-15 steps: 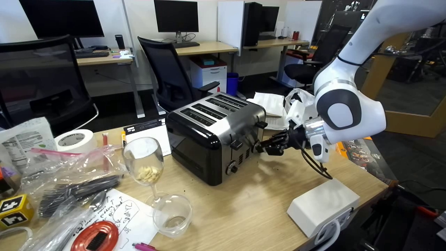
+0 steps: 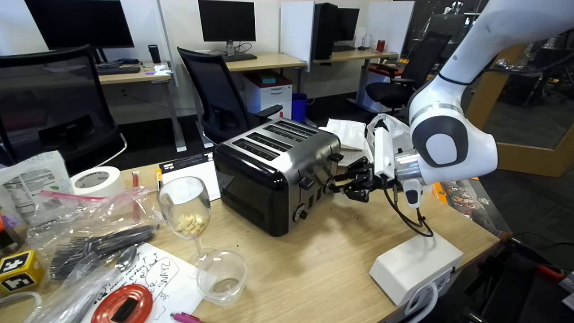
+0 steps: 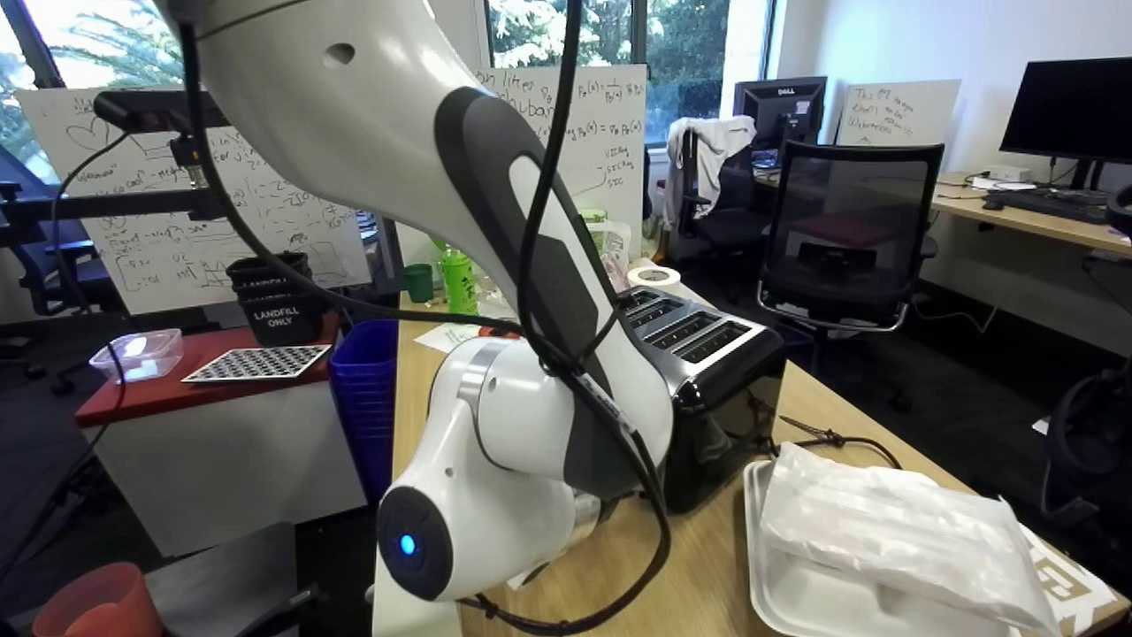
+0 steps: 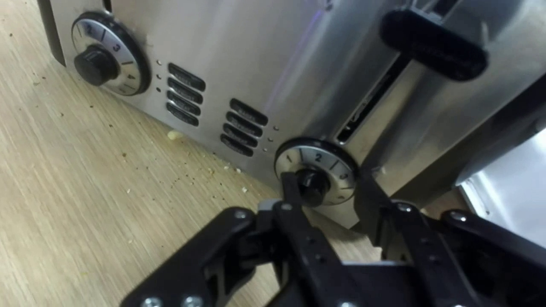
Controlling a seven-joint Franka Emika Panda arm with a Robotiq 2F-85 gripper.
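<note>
A four-slot steel and black toaster (image 2: pixel 280 161) stands on the wooden table. Its front panel fills the top of the wrist view, with one numbered dial (image 4: pixel 120 59) at the left and a second dial (image 4: pixel 327 163) with a black knob (image 4: pixel 313 186) near the middle. My gripper is shut on that second dial, its fingers on either side; the left finger (image 4: pixel 290 190) overlaps the knob's edge, while the right one (image 4: pixel 369 202) lies at the dial's right rim. Exact contact is hard to see. In exterior view 2 the arm hides the gripper.
A black lever (image 4: pixel 432 43) juts out above the dial. Left of the toaster stand a wine glass (image 2: pixel 185 207) and a clear cup (image 2: pixel 221 277). A white tray (image 3: pixel 755 531) with a plastic bag lies beyond the toaster's far side. A white box (image 2: pixel 414 266) sits at the table's edge.
The toaster has shifted very slightly.
</note>
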